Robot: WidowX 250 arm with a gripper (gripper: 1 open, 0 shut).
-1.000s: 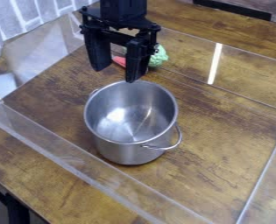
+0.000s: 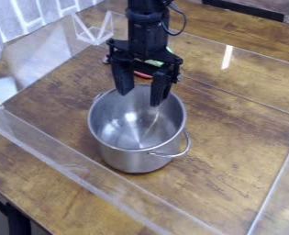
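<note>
My black gripper (image 2: 143, 84) hangs over the back rim of a steel pot (image 2: 134, 147), its two fingers spread apart with nothing visible between them. The pot stands upright on the wooden surface with a wire handle at its right side, and its visible inside looks empty. Behind the gripper, partly hidden by it, are a small green item (image 2: 159, 63) and a red item (image 2: 143, 75).
Bare wooden table (image 2: 232, 128) lies to the right of and behind the pot. Clear plastic panels run along the left, front and right edges. A small blue object shows at the bottom left corner.
The gripper has become smaller in view and sharper, with its body now narrower above the pot's back rim. The pot has not visibly moved.
</note>
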